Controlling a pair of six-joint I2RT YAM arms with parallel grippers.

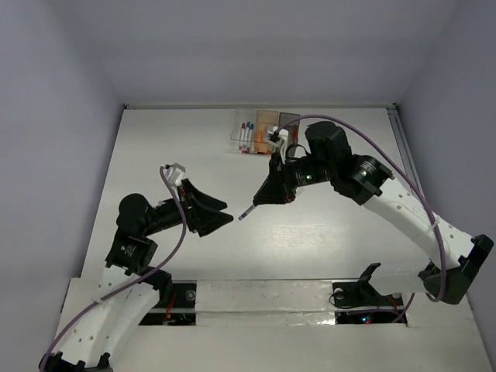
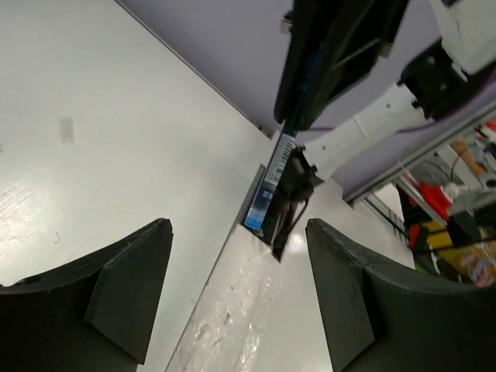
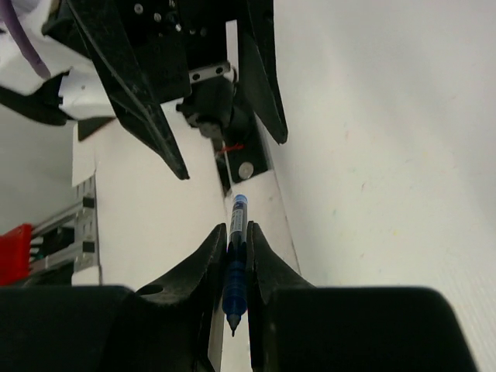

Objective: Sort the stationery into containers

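Observation:
A slim blue pen (image 3: 236, 263) is clamped in my right gripper, its dark pointed tip toward the camera. The pen's pale labelled end juts out toward the left arm, as the top view shows at the pen (image 1: 246, 212). My left gripper (image 1: 226, 212) is open, its fingers spread with nothing between them, just short of the pen's free end. In the left wrist view the pen (image 2: 271, 182) hangs beyond the two black fingers. At the back stand three adjoining containers: a clear one (image 1: 235, 139) with markers, an orange one (image 1: 266, 118), and a dark one (image 1: 289, 118), partly hidden by the right arm.
Red- and blue-capped markers (image 1: 246, 130) stand in the clear container. Most of the white tabletop (image 1: 163, 139) is bare. Both arms are close together above its middle. A clear strip (image 1: 263, 294) runs along the front edge.

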